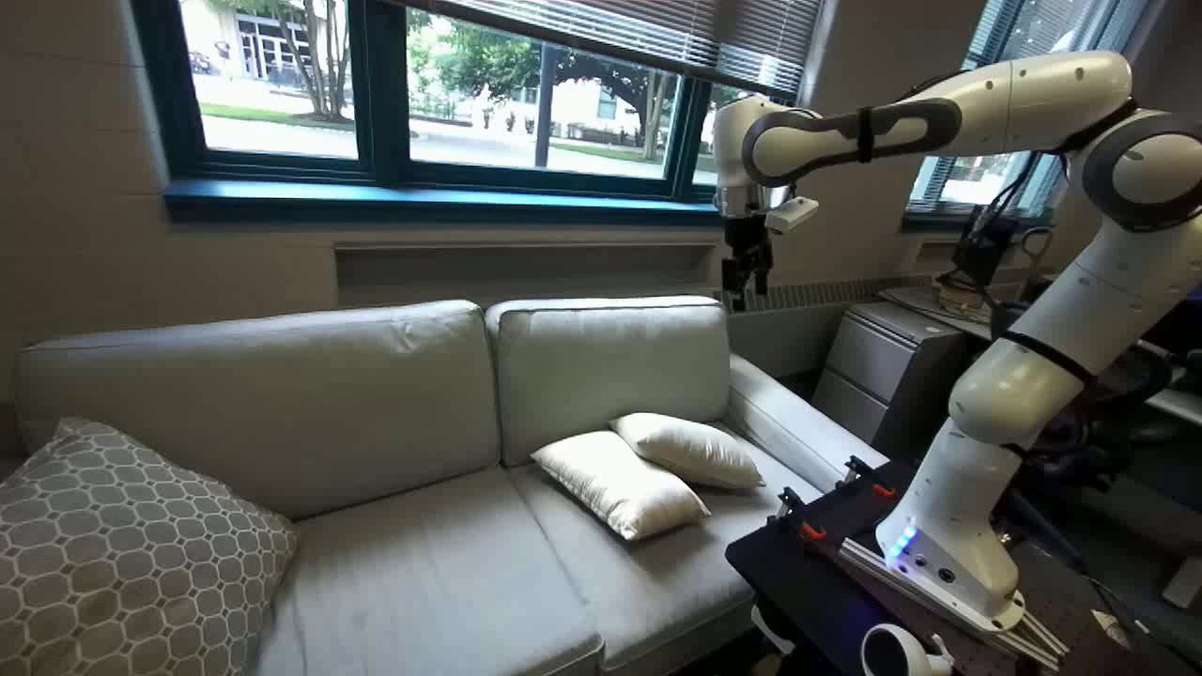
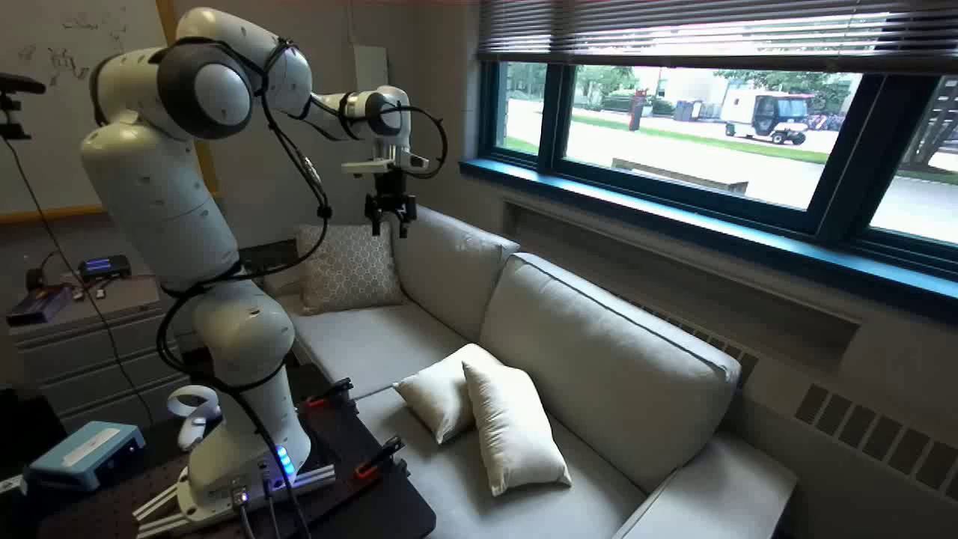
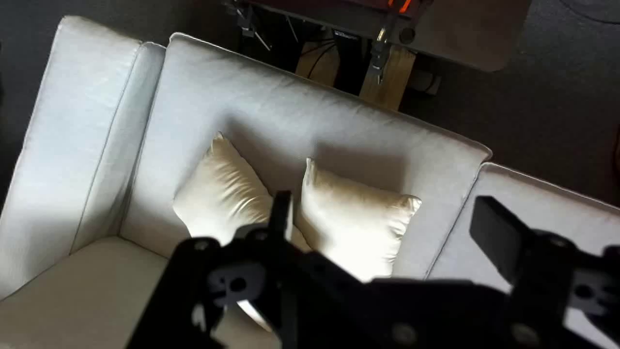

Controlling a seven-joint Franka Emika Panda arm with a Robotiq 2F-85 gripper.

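Observation:
Two small cream pillows lie together on the seat of a light grey sofa [image 1: 417,575]. In exterior view 1 one pillow [image 1: 620,484] is nearer the camera, and the other pillow [image 1: 689,450] lies behind it, toward the sofa's arm. From the wrist, the left pillow [image 3: 224,192] and the right pillow [image 3: 354,221] show below, partly hidden by the black fingers. My gripper is open, its fingers wide apart with nothing between them. High above the sofa, the gripper [image 2: 390,229] points down, well clear of both pillows.
A patterned grey cushion [image 1: 135,552] leans at the sofa's far end from my base. Clamps with orange parts sit along the edge of the black table [image 2: 386,503]. Behind the sofa backs runs a blue window sill [image 1: 439,205]. Much of the seat is bare.

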